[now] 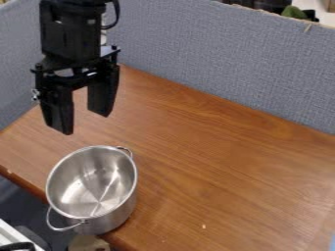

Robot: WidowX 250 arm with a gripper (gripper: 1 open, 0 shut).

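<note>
The black gripper (78,104) hangs at the upper left of the camera view, its two fingers spread open with nothing visible between them. It is above and behind a steel pot (92,185) with two wire handles, which sits at the table's lower left edge. The inside of the pot shows bare metal.
The wooden table (216,176) is clear to the right of the pot and behind it. Grey padded walls (222,69) bound it at the back and left. A small tan object (89,242) is partly visible below the pot, beside white and dark items in the corner.
</note>
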